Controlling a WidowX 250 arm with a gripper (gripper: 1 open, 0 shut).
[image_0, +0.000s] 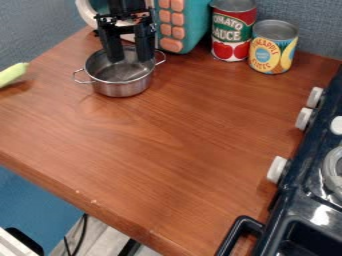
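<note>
My black gripper (127, 47) reaches down from the top of the view over a small steel pot (118, 82) with two wire handles, at the back left of the wooden table (174, 160). Its fingertips are low over the pot's back part; whether they touch the pot, and how the fingers stand, I cannot tell.
A teal object (193, 22) with orange squares, a tomato sauce can (233, 38) and a yellow can (273, 55) stand at the back. A green-white object (11, 75) lies at the left. A black stove (305, 215) fills the right edge. The middle and front are clear.
</note>
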